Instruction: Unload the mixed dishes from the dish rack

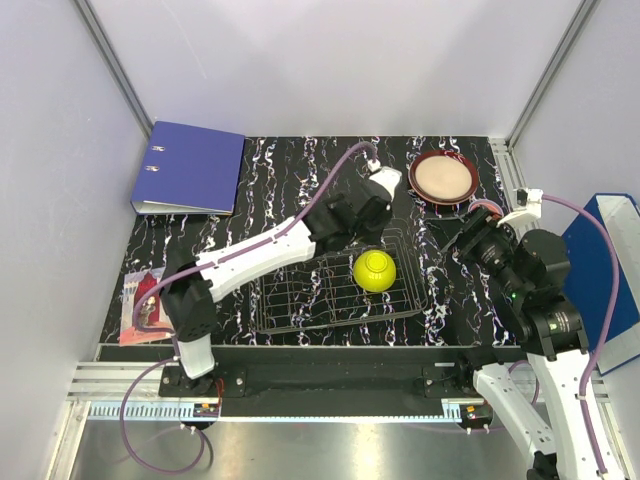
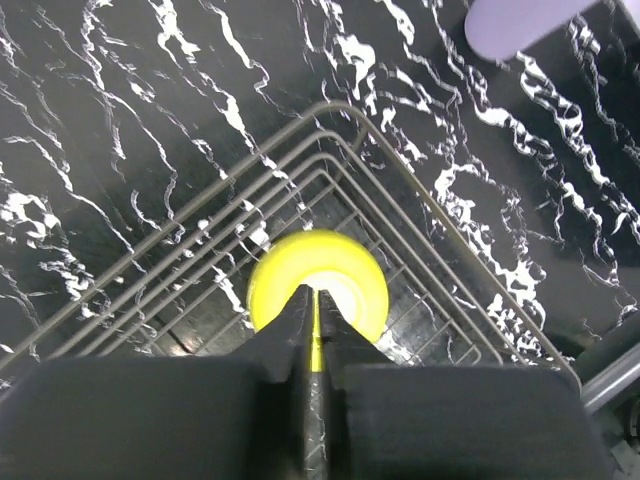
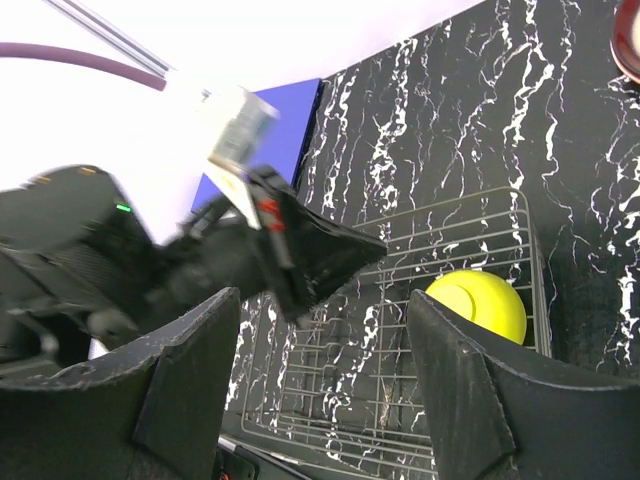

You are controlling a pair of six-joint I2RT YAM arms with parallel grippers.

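A yellow-green bowl (image 1: 375,271) lies upside down in the right part of the wire dish rack (image 1: 292,328). It also shows in the left wrist view as a yellow round (image 2: 268,285) beneath the fingers. My left gripper is over the rack, its fingers close together with a narrow gap and nothing held between them. In the right wrist view, that gripper is apart from the bowl (image 3: 495,308). Right of the rack, my right gripper stands wide open and empty.
A dish with a dark red rim and a cream centre (image 1: 443,178) sits at the back right. A pink-red dish (image 1: 486,206) is partly hidden by the right gripper. A blue binder (image 1: 190,165) lies back left, another blue binder (image 1: 590,265) at far right. Back middle counter is clear.
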